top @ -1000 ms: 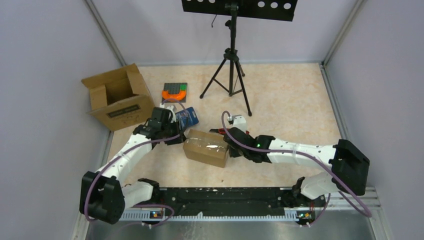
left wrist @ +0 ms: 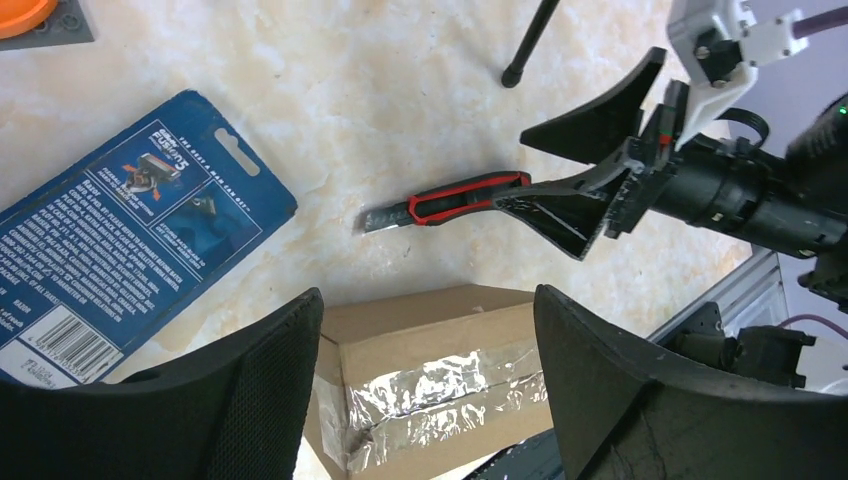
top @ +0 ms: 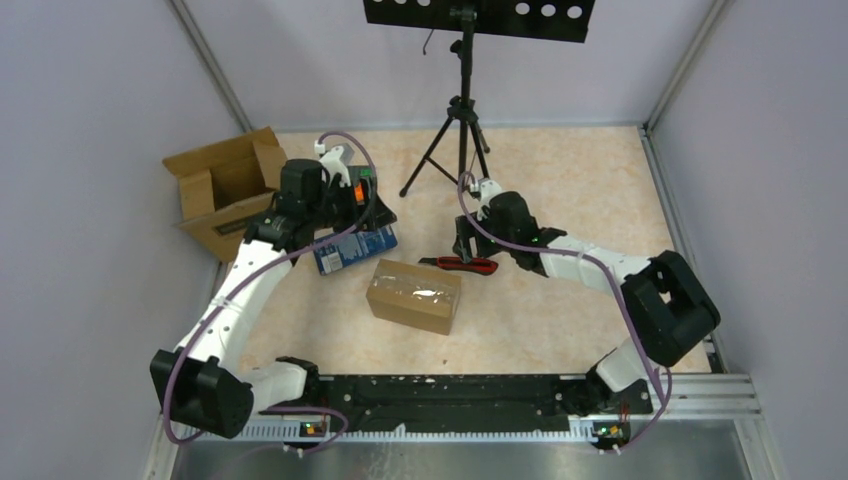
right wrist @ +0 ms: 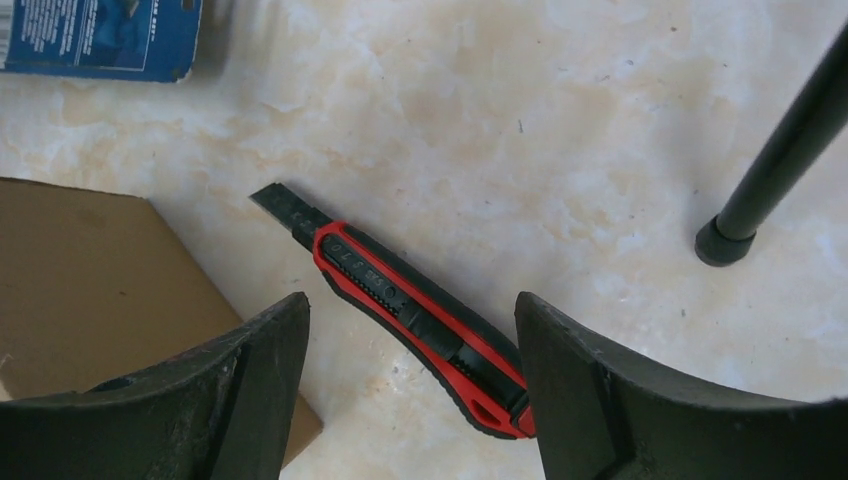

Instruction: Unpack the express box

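Observation:
The brown express box (top: 412, 298) lies on the table, its taped face up, with clear tape (left wrist: 440, 408) along the seam. Just behind it rests a red-and-black utility knife (right wrist: 430, 325), blade out and pointing left. My right gripper hangs open above the knife handle; in the right wrist view the handle's end reaches the right finger's edge, and I cannot tell whether they touch. My left gripper is open too, with nothing held, raised behind and left of the box, over the blue package (top: 355, 250).
An open empty carton (top: 238, 195) stands at the back left. A grey board with an orange part (left wrist: 30, 20) is partly hidden by the left arm. The black tripod stand (top: 464, 110) rises behind the right gripper. Table space at the right is bare.
My right gripper left the box's right end, swung right and back, and now hovers over the knife. The left gripper drew back away from the box's left end. The box stayed put.

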